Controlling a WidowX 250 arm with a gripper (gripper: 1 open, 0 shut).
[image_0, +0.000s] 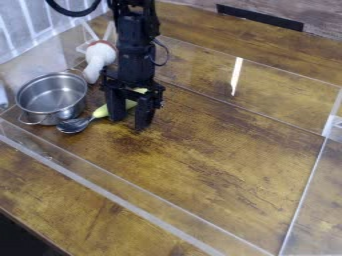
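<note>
My black gripper (131, 108) is low over the table, open, its fingers around a pale green elongated object (104, 111), which it partly hides. The object's silver spoon (74, 124) bowl is at its left end, and a steel pot (54, 98) stands further left. Whether the fingers touch the green object cannot be told.
A white object (100, 55) stands behind the pot at the upper left. The wooden table (227, 170) is clear to the right and front, with a clear rail along its edges.
</note>
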